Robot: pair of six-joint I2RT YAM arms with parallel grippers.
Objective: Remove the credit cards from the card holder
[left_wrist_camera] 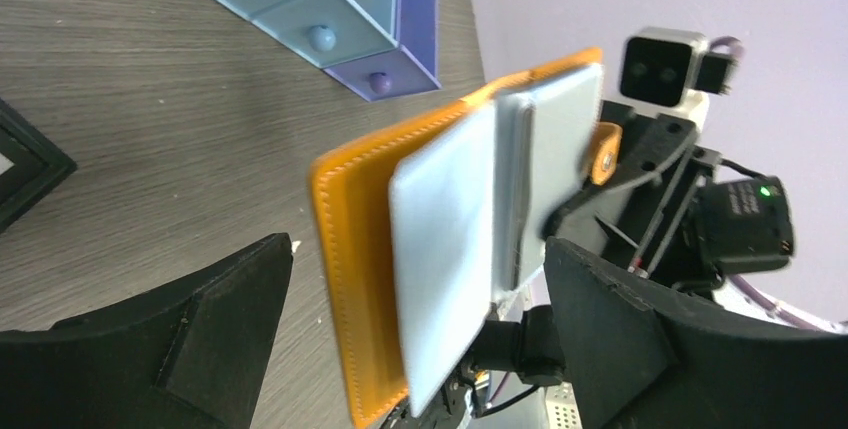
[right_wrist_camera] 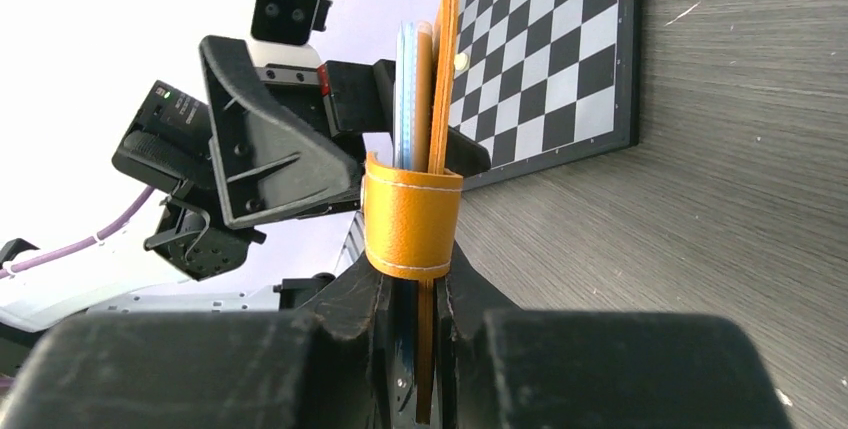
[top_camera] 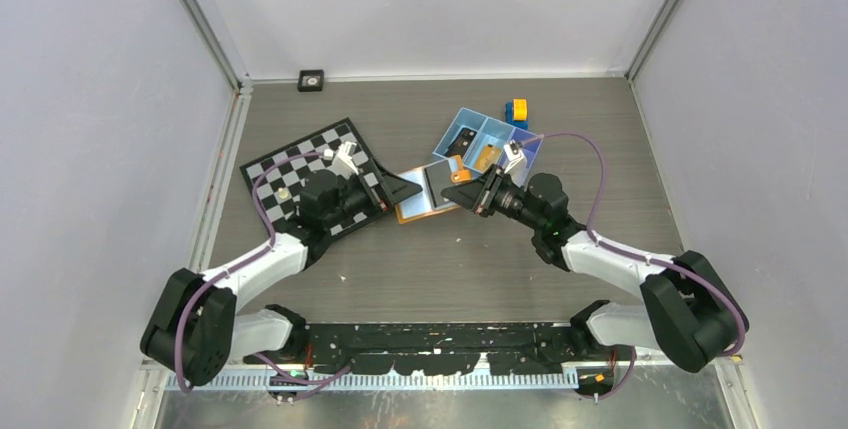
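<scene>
An orange-edged card holder (top_camera: pixel 428 204) with pale leaves hangs in the air between the two arms. My right gripper is shut on its far end, just below the orange strap (right_wrist_camera: pixel 412 219). In the left wrist view, the holder's free end faces the camera: orange backing, a whitish-blue leaf (left_wrist_camera: pixel 445 239) and a grey band behind it. My left gripper is open, with one finger (left_wrist_camera: pixel 225 319) to each side of that end. Thin light-blue and white layers (right_wrist_camera: pixel 405 99) stand above the strap; which of them are cards, I cannot tell.
Behind the right gripper stands a blue divided tray (top_camera: pixel 470 114) with small items in it. A chessboard (top_camera: pixel 262 171) lies under the left arm. Yellow and blue blocks (top_camera: pixel 519 110) and a small black box (top_camera: pixel 311 80) sit farther back. The front tabletop is clear.
</scene>
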